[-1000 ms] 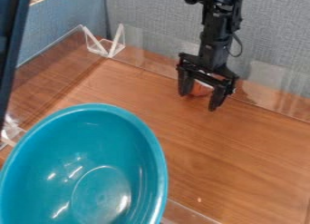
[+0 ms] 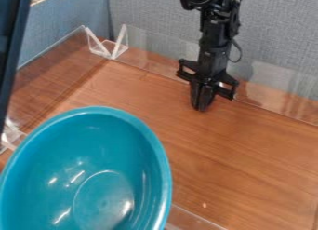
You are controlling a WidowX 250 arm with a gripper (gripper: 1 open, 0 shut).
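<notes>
My black gripper (image 2: pixel 203 100) is low over the wooden floor (image 2: pixel 236 159) at the back, near the clear barrier. Its fingers are drawn together and shut; whatever is between them is hidden in this view. A large teal bowl (image 2: pixel 37 182) fills the lower left, well apart from the gripper.
A clear plastic barrier with white corner brackets (image 2: pixel 108 45) runs along the back and left, before grey and blue padded walls. The floor to the right and centre is open. A dark vertical edge stands at the far left.
The gripper's fingers have closed from a wider spread. The small orange object that showed between them earlier is now hidden from view. The bowl is unchanged.
</notes>
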